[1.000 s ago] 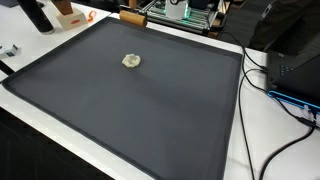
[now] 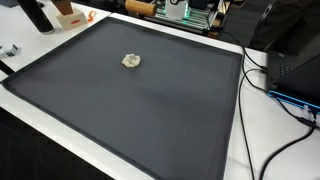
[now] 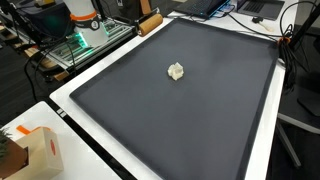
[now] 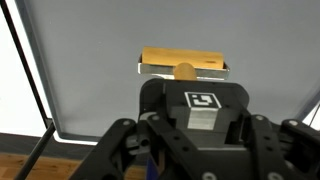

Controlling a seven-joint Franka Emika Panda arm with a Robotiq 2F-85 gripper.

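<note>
A tool with a wide wooden head (image 4: 182, 56), a pale metallic strip along it and a short tan handle (image 4: 184, 72) shows in the wrist view. My gripper is shut on that handle, which its dark body partly hides. What seems to be the same brown head (image 2: 137, 7) is cut off by the top edge of exterior view 1. Exterior view 2 has the brown head (image 3: 150, 24) near the board's edge. A cream, crumpled-looking lump (image 2: 131, 60) lies alone on the dark grey board (image 2: 140, 115), apart from the tool.
Most of the board is bare, with a raised rim around it. A black device (image 2: 294, 80) with cables stands beside it in exterior view 1. Several small objects, including a cream box (image 2: 70, 18) with a red label, sit past the opposite corner.
The brown head has moved a little toward the top of exterior view 1, away from the board. The cream lump has stayed in place.
</note>
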